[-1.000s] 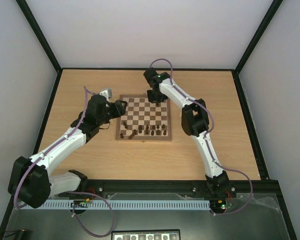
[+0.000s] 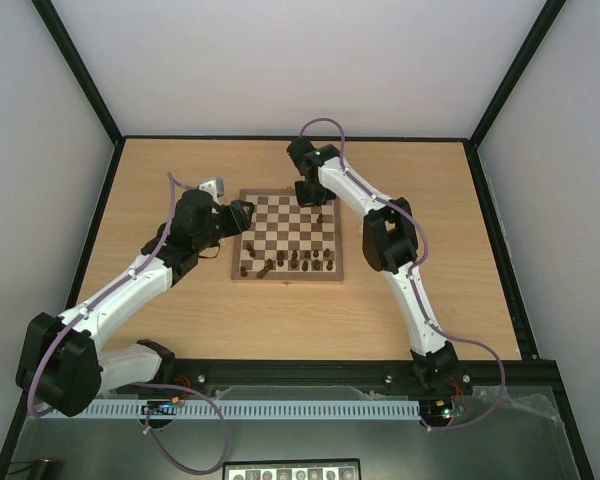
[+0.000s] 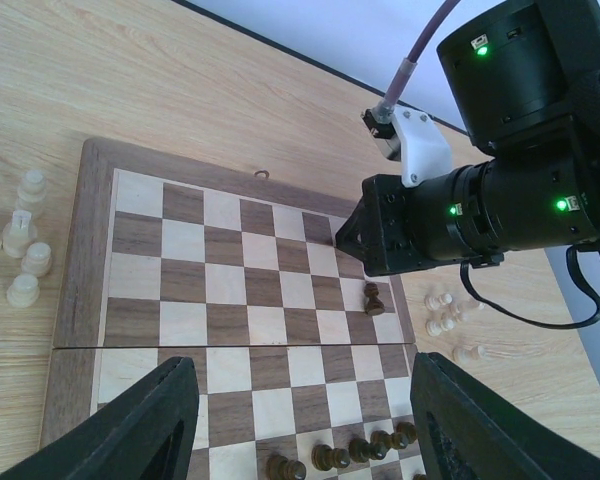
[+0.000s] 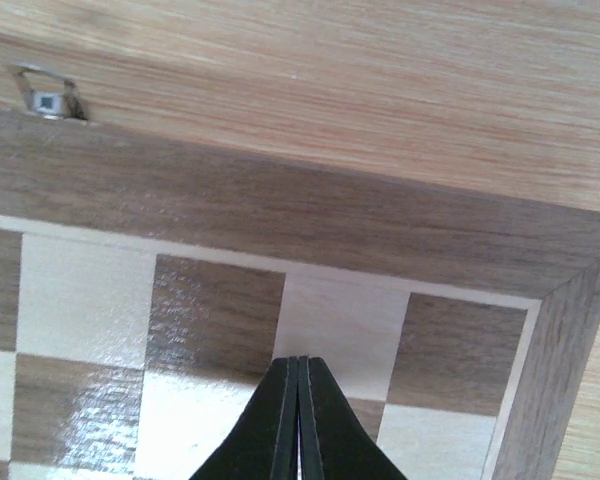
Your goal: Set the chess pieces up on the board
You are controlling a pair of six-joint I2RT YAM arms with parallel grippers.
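The chessboard (image 3: 270,240) lies open with its dark-brown frame, and several dark pieces (image 2: 294,262) occupy its near rows. A single dark chess piece (image 3: 373,300) is on the board's far right part, apart from the others; whether it stands or lies I cannot tell. My right gripper is shut over the far rows, its fingertips together with nothing between them. That piece is outside its fingers and does not show in the right wrist view. At the board's left edge, my left gripper is open and empty.
Pale pieces stand on the table off the board's left side (image 3: 25,255), and more pale ones (image 3: 450,315) are off its right side. A metal clasp (image 4: 55,100) sticks out from the board's far edge. The board's middle squares are clear.
The right gripper has gone from open around the dark piece to shut and empty. Its fingers missed that dark chess piece on the board's far right part as they closed. That piece now shows nearer the board's middle, clear of the fingers. The left arm looks still.
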